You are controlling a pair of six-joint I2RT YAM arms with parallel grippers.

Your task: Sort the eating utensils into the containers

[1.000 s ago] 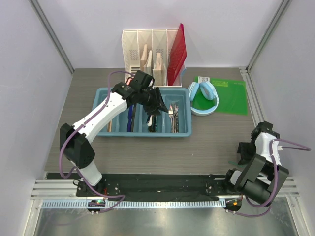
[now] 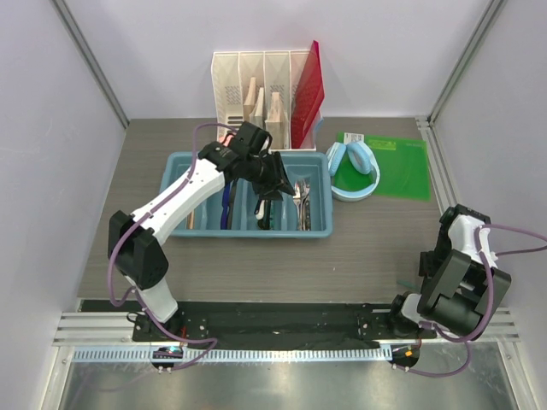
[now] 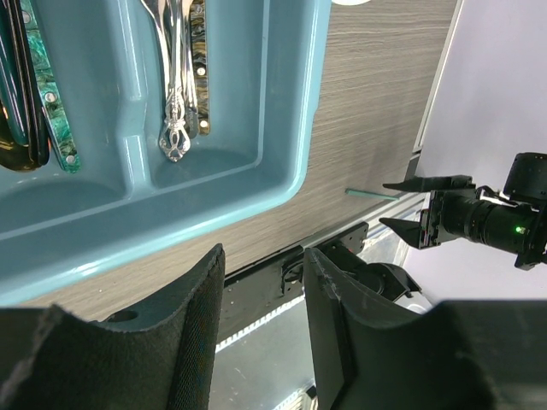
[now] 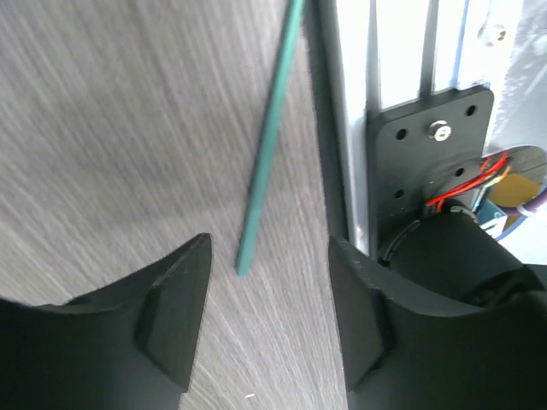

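A thin green stick-like utensil (image 4: 263,162) lies on the table at the front right; in the top view only a bit of it (image 2: 406,284) shows. My right gripper is open above it, the stick's near end between the fingers in that view but not gripped. The blue tray (image 2: 248,238) holds forks and other silver cutlery (image 3: 177,94) in its right compartment, and dark-handled and green-handled utensils (image 3: 53,98) in the one beside it. Over the tray's right part my left gripper hangs open, nothing between its fingers.
Behind the tray stands a cream rack (image 2: 228,81) with wooden pieces and a red panel (image 2: 308,96). Blue headphones (image 2: 362,160) rest at the back right, partly on a green sheet (image 2: 403,166). Bare table (image 2: 367,256) lies between the tray and right arm.
The right arm has shifted a little to the right and its gripper has turned near the green stick. My left arm is almost still over the tray, and the cutlery has not moved.
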